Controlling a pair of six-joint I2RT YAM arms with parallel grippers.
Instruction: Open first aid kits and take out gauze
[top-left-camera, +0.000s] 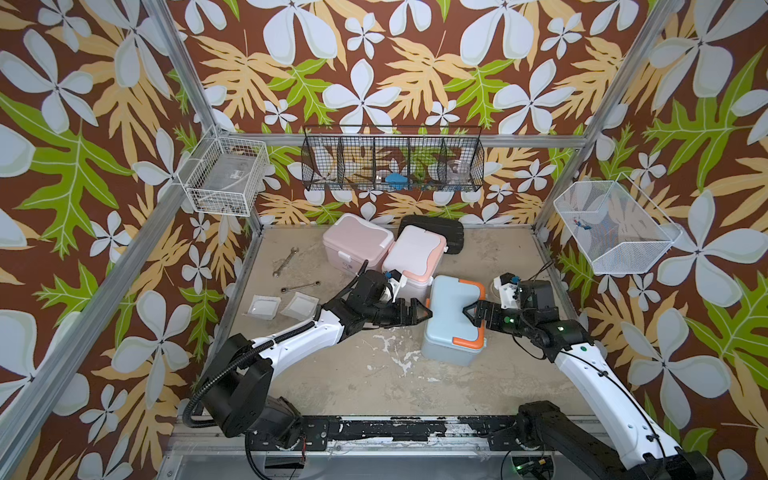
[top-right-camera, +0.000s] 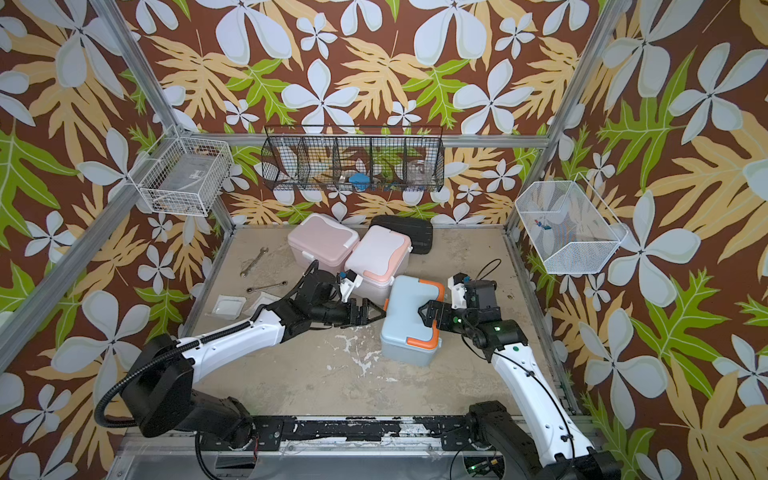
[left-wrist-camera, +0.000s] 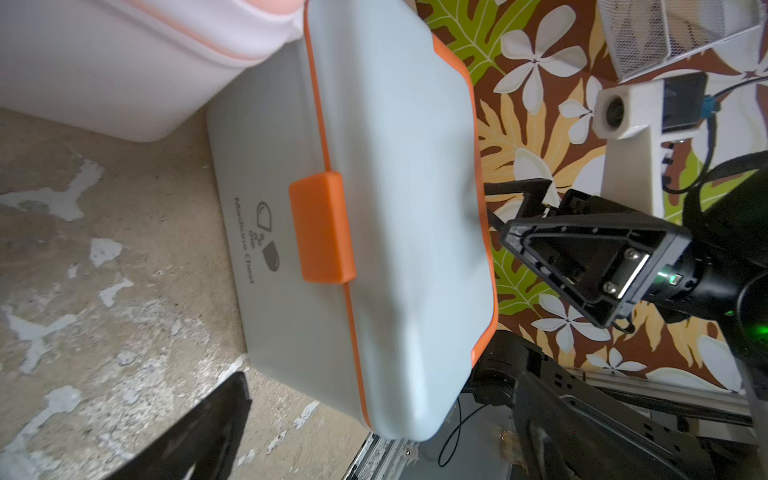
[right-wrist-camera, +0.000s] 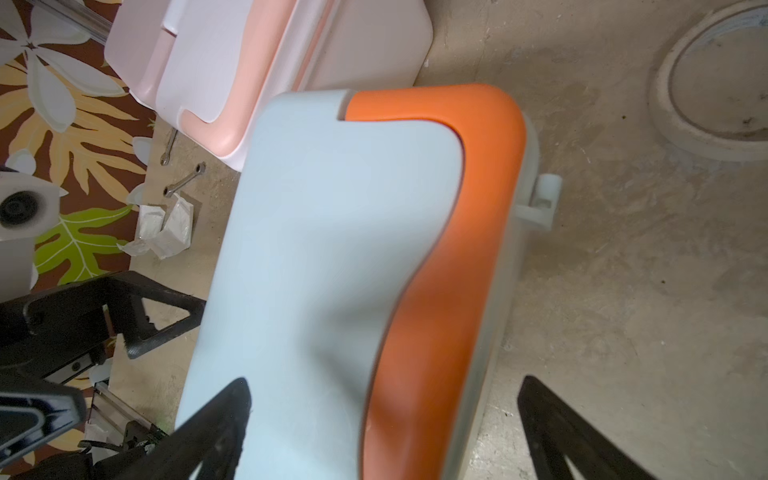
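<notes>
A light-blue medicine chest (top-left-camera: 452, 308) with orange trim stands on the table, its lid closed. In the left wrist view its orange latch (left-wrist-camera: 322, 227) faces my left gripper, which is open and empty, a short way off the front side. Over the lid's orange edge is my right gripper, open, its fingers spread apart with nothing held; whether they touch the lid is unclear. Behind the blue chest are a white-and-pink kit (top-left-camera: 414, 251) and a pink kit (top-left-camera: 357, 240), both closed. Gauze is not identifiable outside the kits.
Two small white packets (top-left-camera: 264, 306) and two wrenches (top-left-camera: 285, 261) lie at left. A black case (top-left-camera: 448, 232) is at the back. A tape roll (right-wrist-camera: 664, 96) lies right of the chest. The front table is clear.
</notes>
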